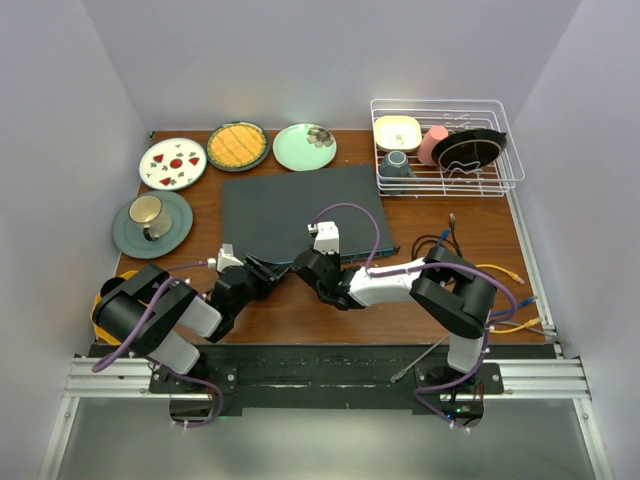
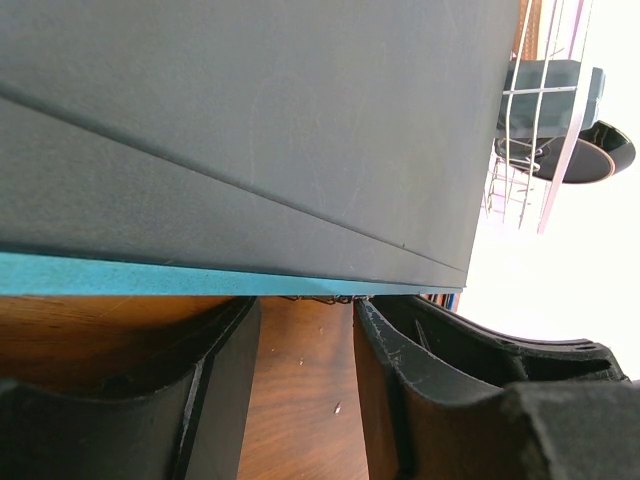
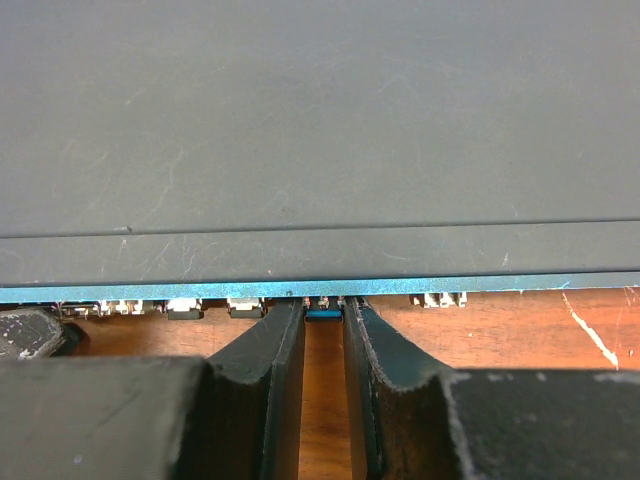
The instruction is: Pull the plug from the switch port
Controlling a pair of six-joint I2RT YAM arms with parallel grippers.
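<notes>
The dark grey switch (image 1: pixel 300 205) lies flat on the wooden table, its blue-edged front (image 3: pixel 150 292) toward me, with ports along it. My right gripper is at that front edge, fingertips close around a small blue piece (image 3: pixel 323 313) at a port, just under the lip; whether they grip it is unclear. My left gripper reaches the same edge further left in the top view, fingers a little apart beneath the blue strip, with wood showing between them. What lies at its fingertips is hidden by the lip.
A wire rack (image 1: pixel 446 185) with dishes stands at back right. Plates (image 1: pixel 305 140) and a mug (image 1: pixel 148 210) sit left and behind. Loose cables (image 1: pixel 500 272) lie on the right. Bare wood (image 1: pixel 280 325) is in front of the switch.
</notes>
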